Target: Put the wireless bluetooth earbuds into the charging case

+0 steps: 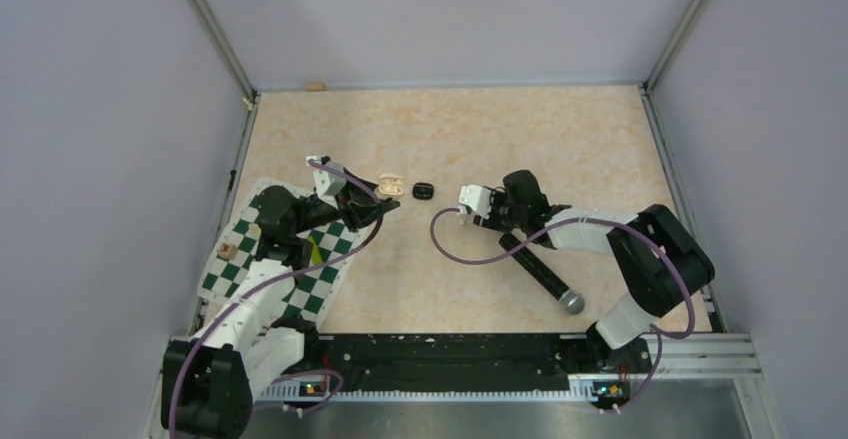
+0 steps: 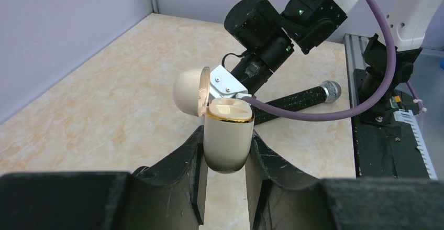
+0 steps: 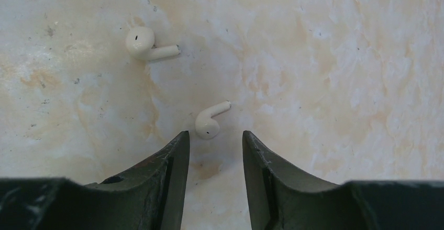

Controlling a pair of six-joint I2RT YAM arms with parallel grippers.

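A cream charging case with a gold band is held up with its lid open, and my left gripper is shut on its body. The same case shows left of centre in the top view. Two cream earbuds lie on the table in the right wrist view: the nearer earbud is just beyond the fingertips, roughly in line with the gap, and the farther earbud is up and to the left. My right gripper stands part open above the table with nothing between its fingers.
A small black case lies between the two arms. A black microphone lies close below the right gripper in the top view. A checkered board is under the left arm. The back of the table is clear but for a small tan object at its edge, towards the left.
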